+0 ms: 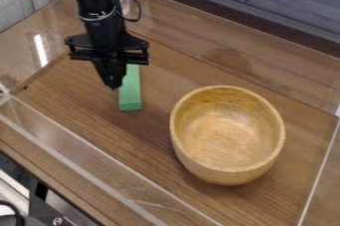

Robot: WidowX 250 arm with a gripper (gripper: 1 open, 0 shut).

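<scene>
My black gripper hangs at the upper left, pointing down at the wooden table, its fingers shut with nothing visible between them. A green block lies on the table just right of and partly behind the fingertips; I cannot tell whether they touch it. A yellow-orange wooden bowl stands at the lower right.
The wooden table is clear on the left and at the back right. A grey wall with a dark brown strip at its foot runs along the back, and a pale edge borders the upper left. A black cable shows at the bottom left corner.
</scene>
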